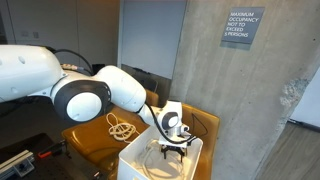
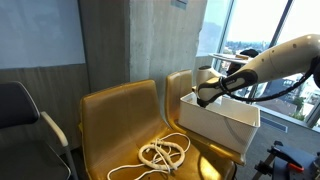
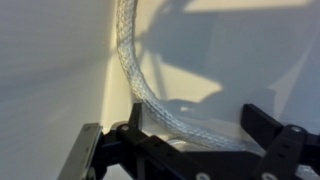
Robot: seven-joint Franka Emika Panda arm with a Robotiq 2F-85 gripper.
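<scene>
A white rope [image 3: 165,115] curves along the bottom of a white box [image 3: 60,70] in the wrist view, passing between and beneath the fingers. My gripper stands open over it, one finger [image 3: 90,150] at lower left and the other at lower right. Whether either finger touches the rope I cannot tell. In exterior view 1 the gripper [image 1: 174,149] is down inside the box [image 1: 135,167], and part of the rope shows beside it. In exterior view 2 the box wall [image 2: 225,128] hides the fingers.
Another coil of white rope [image 2: 162,155] lies on a tan chair [image 2: 120,115] outside the box. A dark chair [image 2: 28,135] stands at far left in exterior view 2. Box walls surround the gripper closely, and a concrete wall [image 1: 225,80] rises behind.
</scene>
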